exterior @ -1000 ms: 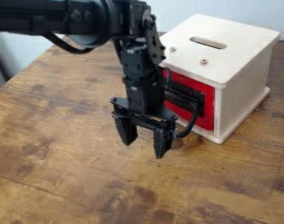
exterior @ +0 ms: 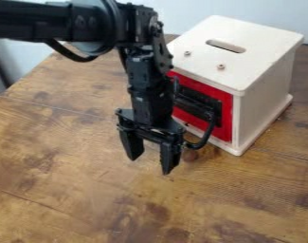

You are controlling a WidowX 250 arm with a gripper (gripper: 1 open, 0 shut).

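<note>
My black gripper [exterior: 150, 149] hangs over the wooden table in front of a pale wooden box, its two fingers pointing down and apart with nothing between them. The box [exterior: 258, 100] has a slot on top, two small round fittings, and a red front panel [exterior: 220, 100] that has a black handle and is partly hidden behind my arm.
The brown wooden table [exterior: 67, 190] is clear to the left and in front of the gripper. The box takes up the back right. A pale wall and floor show beyond the table's far left edge.
My gripper has shifted slightly to the left over the last second. The box has not moved.
</note>
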